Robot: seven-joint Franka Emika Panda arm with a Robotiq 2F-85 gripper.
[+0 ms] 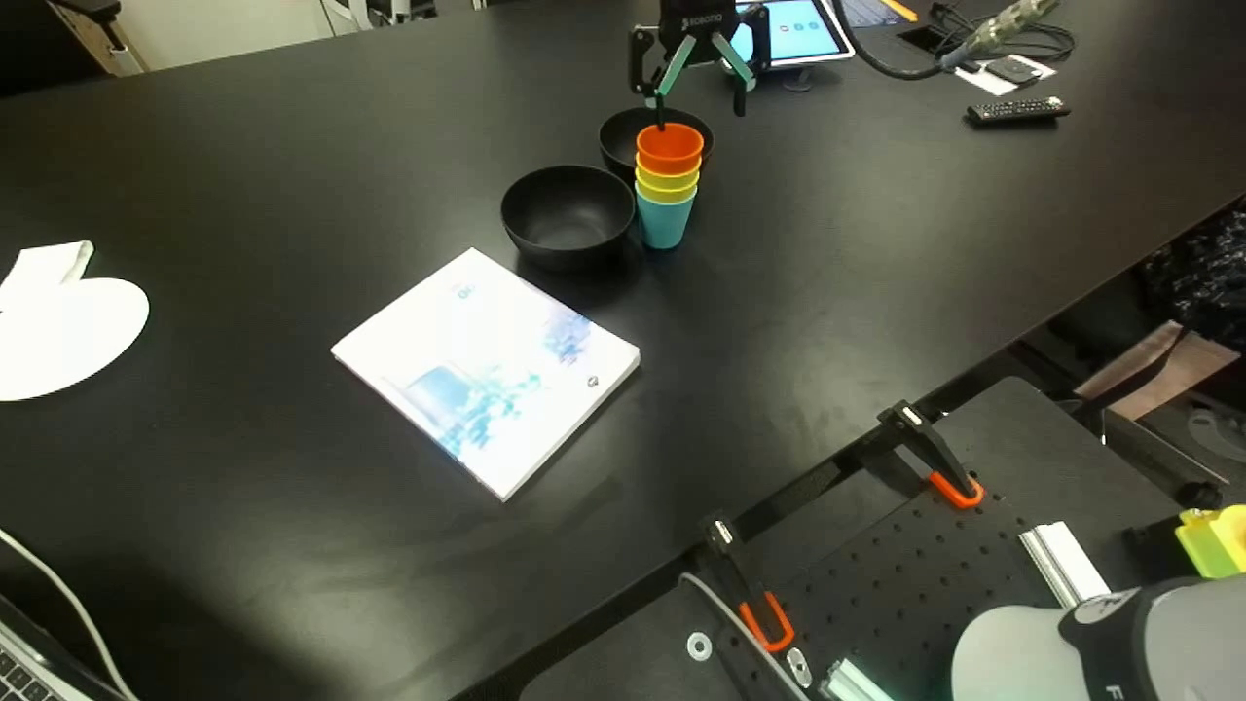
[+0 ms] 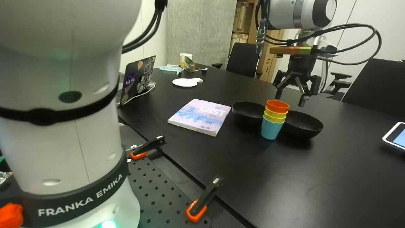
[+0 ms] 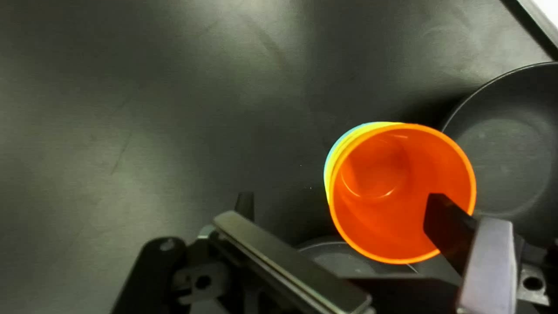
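Observation:
A stack of nested cups stands upright on the black table, with an orange cup (image 1: 671,147) on top, yellow cups (image 2: 275,114) under it and a light blue cup (image 2: 271,129) at the bottom. My gripper (image 2: 290,98) is open above and slightly behind the stack, nothing held between its fingers. From the wrist, one dark fingertip (image 3: 442,212) overlaps the orange cup's opening, while the other lies off to its left. Whether that fingertip touches the cup, I cannot tell. Two black bowls flank the stack: one bowl (image 1: 568,216) nearer the book, another bowl (image 2: 304,125) behind the cups.
A white book (image 1: 491,362) lies in front of the nearer bowl. Toward the back stand a tablet (image 1: 797,30) and a remote (image 1: 1018,111). Clamps (image 2: 205,198) grip the table's edge by the robot base. Bare table lies to the right of the cups in exterior view 1.

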